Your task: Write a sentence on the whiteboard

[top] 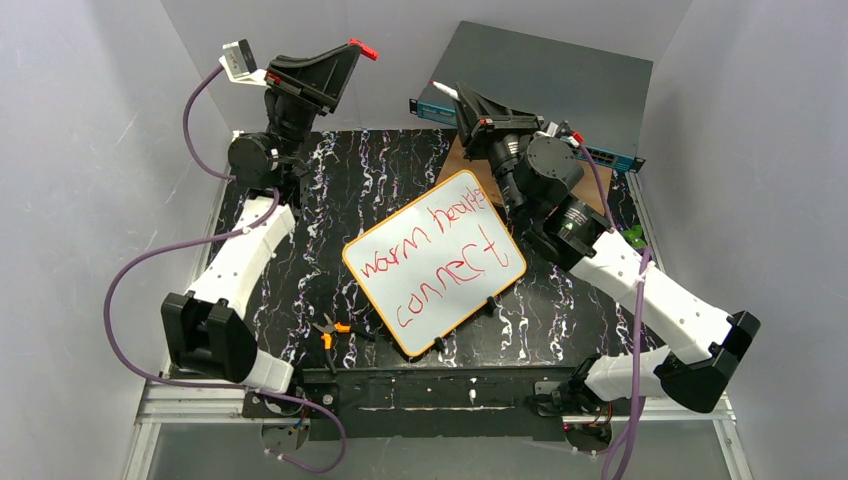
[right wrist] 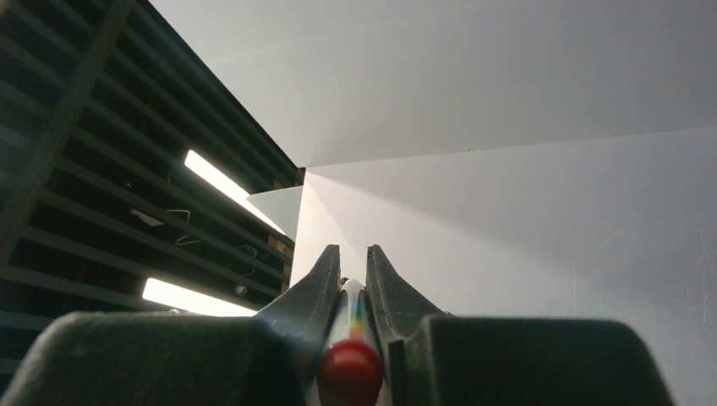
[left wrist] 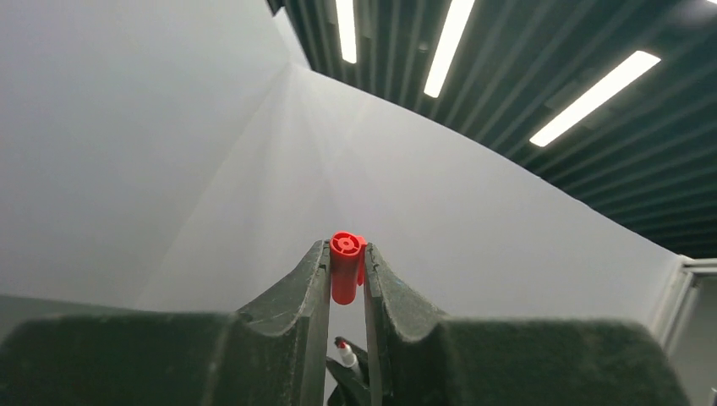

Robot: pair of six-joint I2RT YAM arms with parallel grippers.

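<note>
Red handwriting reading "warm hearts connect" covers the whiteboard (top: 430, 290), which lies tilted on the black marble table. Both arms are raised above the back of the table. My left gripper (top: 350, 55) points up and right with a red marker cap (left wrist: 345, 271) between its fingertips. My right gripper (top: 462, 100) is shut on a white marker (top: 445, 89), whose red end (right wrist: 350, 372) shows in the right wrist view.
A dark rack unit (top: 540, 70) rests on a wooden board (top: 455, 160) at the back right. Pliers (top: 328, 340) lie left of the whiteboard. Purple cables hang along both arms.
</note>
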